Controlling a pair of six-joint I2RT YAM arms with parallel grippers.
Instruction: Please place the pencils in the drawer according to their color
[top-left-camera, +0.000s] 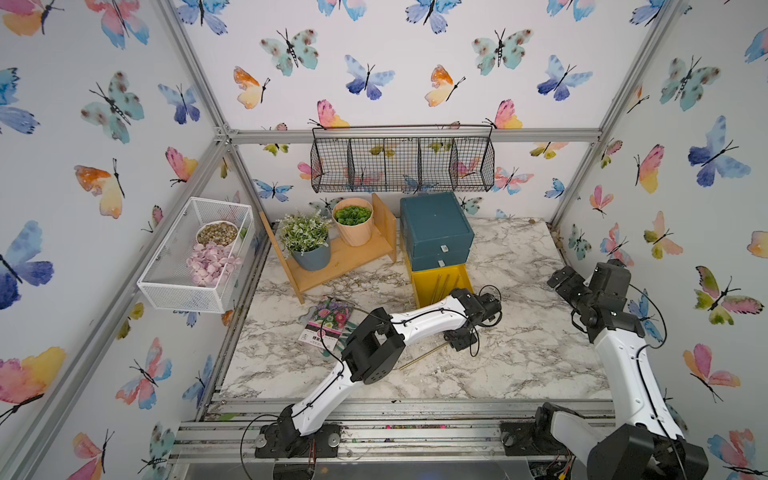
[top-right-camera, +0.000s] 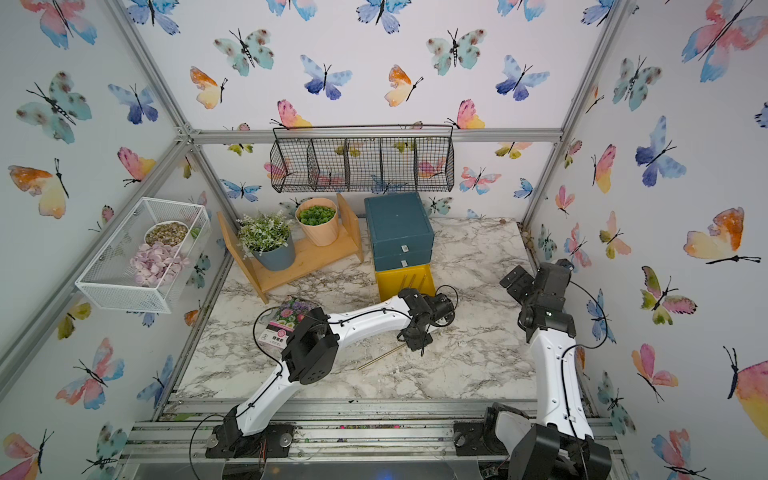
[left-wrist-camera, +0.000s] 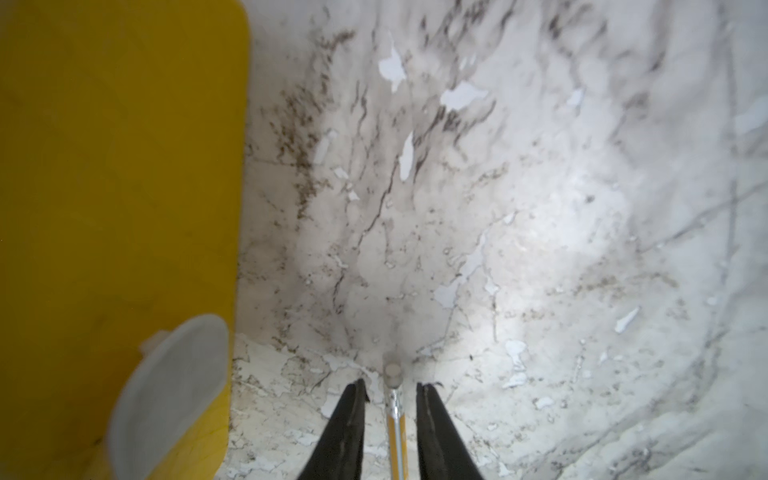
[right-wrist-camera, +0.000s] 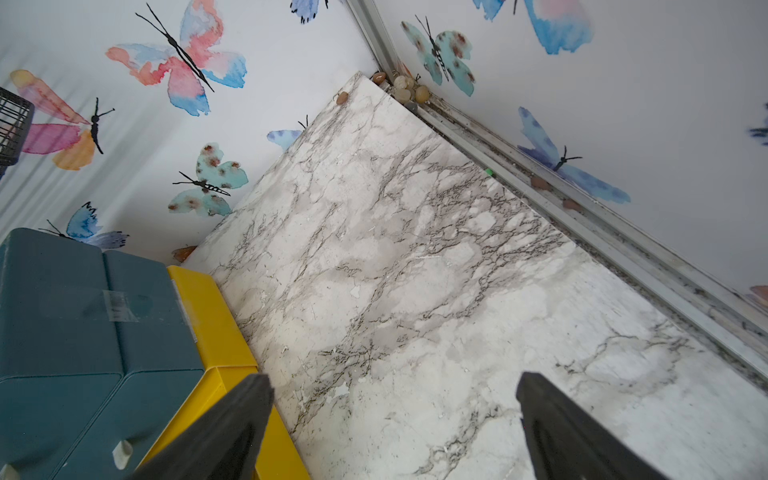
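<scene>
A pencil (left-wrist-camera: 397, 436) lies on the marble table, its metal-capped end between the two dark fingertips of my left gripper, which are apart. In the top views the pencil (top-left-camera: 422, 358) runs out from under that gripper (top-left-camera: 460, 340). Just behind it the yellow drawer (top-left-camera: 444, 276) is pulled out below two teal drawers (top-left-camera: 436, 228), with long thin sticks in it. My right gripper (top-left-camera: 568, 284) hangs at the right side, open and empty in its wrist view (right-wrist-camera: 400, 416).
Seed packets (top-left-camera: 328, 324) lie left of the left arm. A wooden shelf with two plants (top-left-camera: 328, 268) stands at back left. A white mesh basket (top-left-camera: 184, 296) and black wire basket (top-left-camera: 404, 164) hang on the frame. The table's right side is clear.
</scene>
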